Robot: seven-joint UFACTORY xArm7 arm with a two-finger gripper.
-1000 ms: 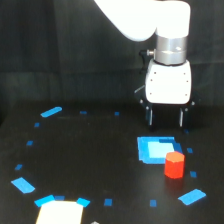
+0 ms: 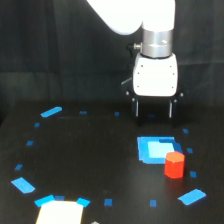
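Observation:
A red block (image 2: 174,165) with a hexagonal outline stands on the dark table at the right, overlapping the front right corner of a blue square (image 2: 144,143) in this view. The square has a pale blue-white middle. Above and behind both hangs my gripper (image 2: 154,108), pointing down under its white hand. Its two dark fingers are spread apart, and nothing shows between them. A gap separates the fingertips from the square and the block.
A cream-topped object (image 2: 60,212) sits at the lower left edge of the view. Blue tape strips (image 2: 23,185) and several small blue marks are scattered over the table. The middle and left of the tabletop are largely clear.
My gripper has shifted to the left and slightly up in the view, its fingers still apart. The red block and the blue square have stayed in place.

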